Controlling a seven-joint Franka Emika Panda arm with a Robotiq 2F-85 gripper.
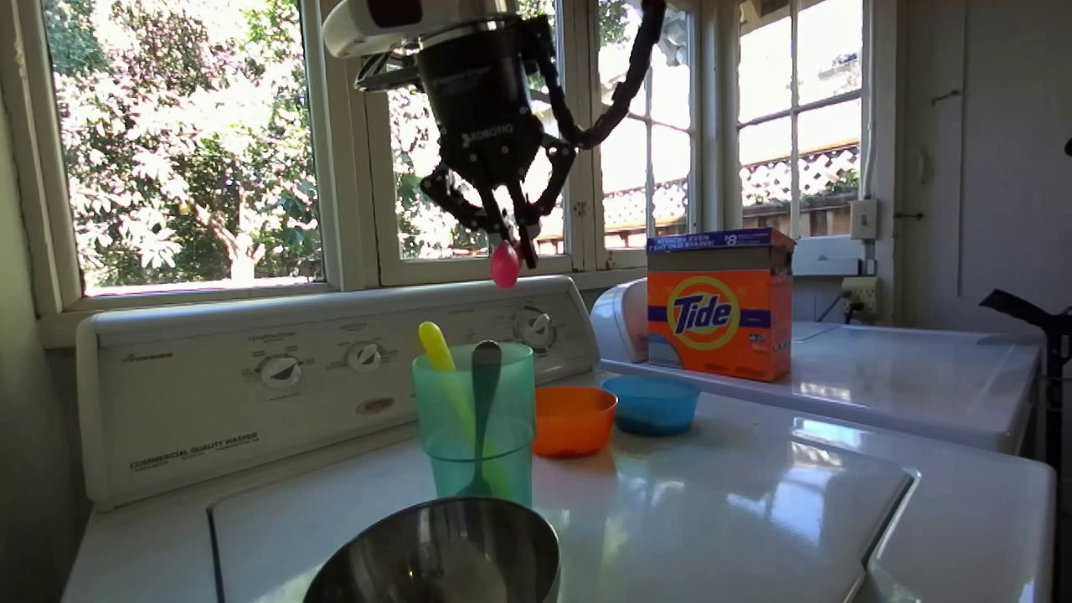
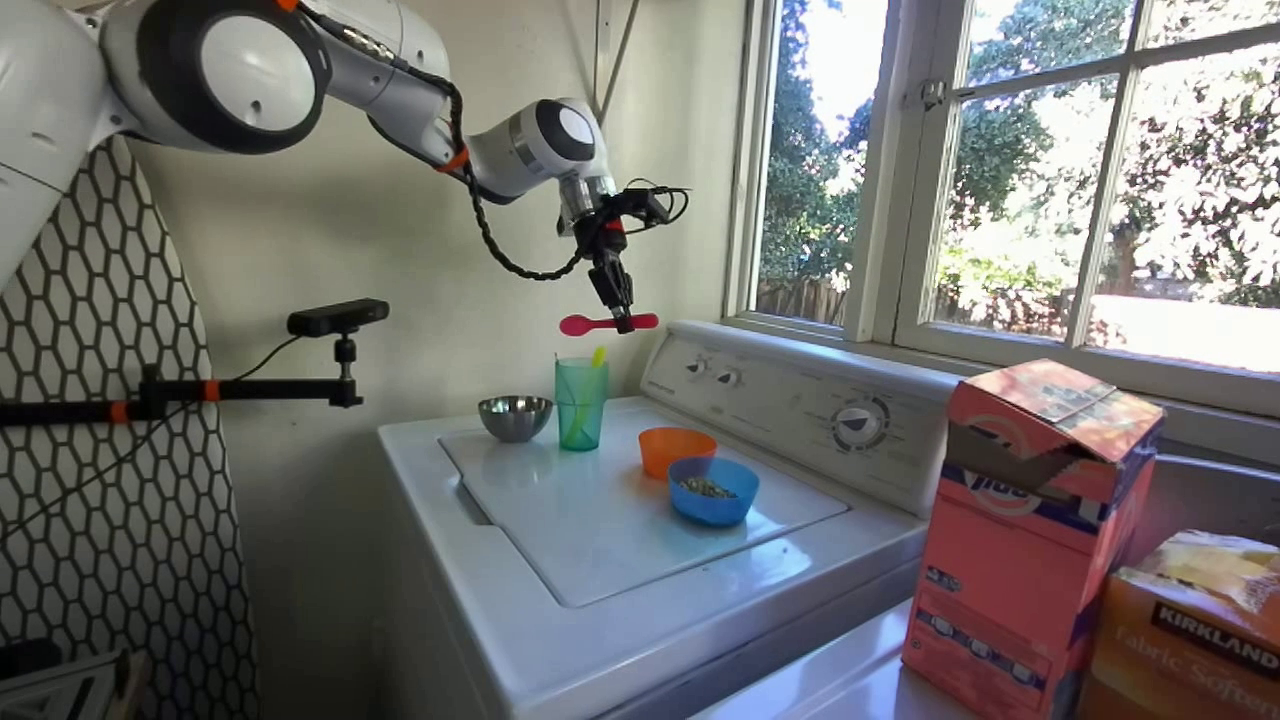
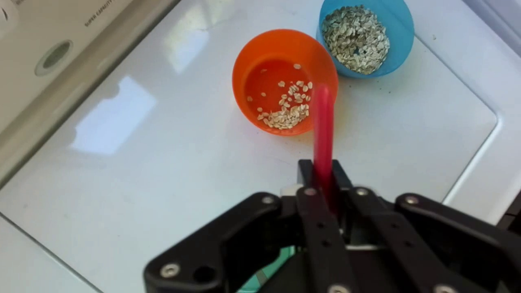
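Observation:
A pink spoon (image 2: 583, 325) is held roughly level in my gripper (image 2: 623, 324), which is shut on its handle, well above the washer top. In exterior view 1 the spoon's bowl (image 1: 505, 265) points toward that camera. The wrist view shows the red-pink handle (image 3: 323, 132) rising from between the fingers. Below stands an upright green cup (image 2: 581, 406) with a yellow utensil (image 1: 434, 343) and a dark grey one (image 1: 485, 377) in it. An orange bowl (image 3: 244, 73) has a few oats inside. Touching or nearly touching it, a blue bowl (image 3: 403, 34) holds more oats.
A metal bowl (image 2: 516, 419) sits left of the cup in exterior view 2. The washer's control panel (image 1: 322, 377) runs along the back. A Tide box (image 1: 718, 316) and a Kirkland box (image 2: 1188, 636) stand beside the washer. Its right front top is clear.

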